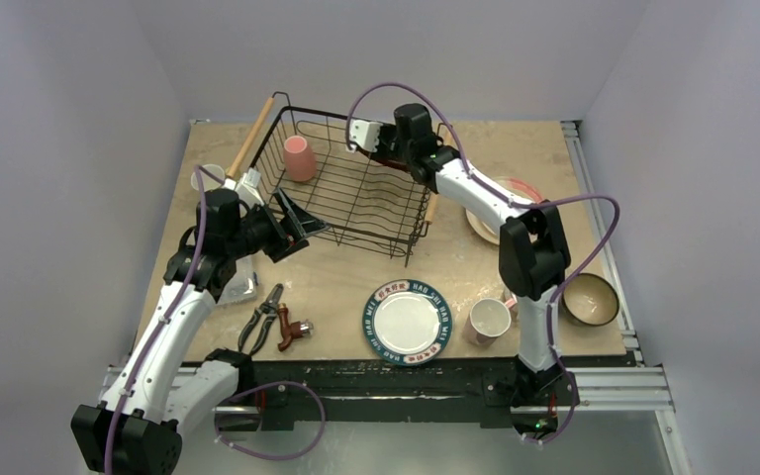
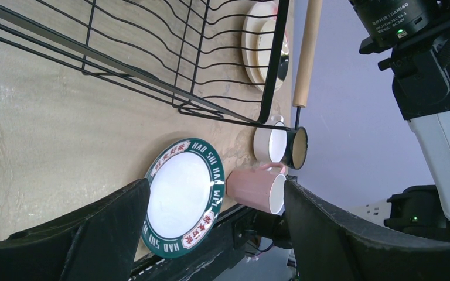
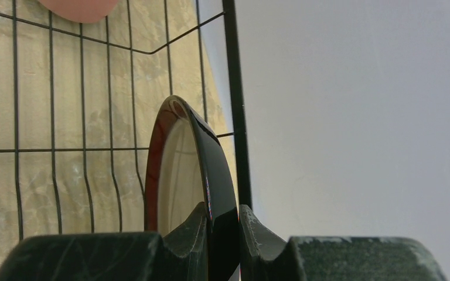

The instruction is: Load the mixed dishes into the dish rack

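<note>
In the wire dish rack [image 1: 356, 223], a pink cup [image 1: 299, 158] stands at the left. My right gripper is shut on the rim of a dark-edged dish [image 3: 217, 170], held on edge inside the rack's back part. My left gripper [image 1: 297, 228] is open over the rack's front left corner, with nothing between its fingers. A green-rimmed plate [image 1: 407, 322] lies at the front. A white mug [image 1: 485, 322] and a bowl [image 1: 591, 299] stand at the front right; a plate [image 1: 485, 228] lies partly under the right arm.
Pliers [image 1: 252, 327], a brown fitting [image 1: 290, 332] and a clear tray [image 1: 240, 282] lie at the front left. A white cup [image 1: 205, 173] stands left of the rack. Bare counter lies between rack and front plate.
</note>
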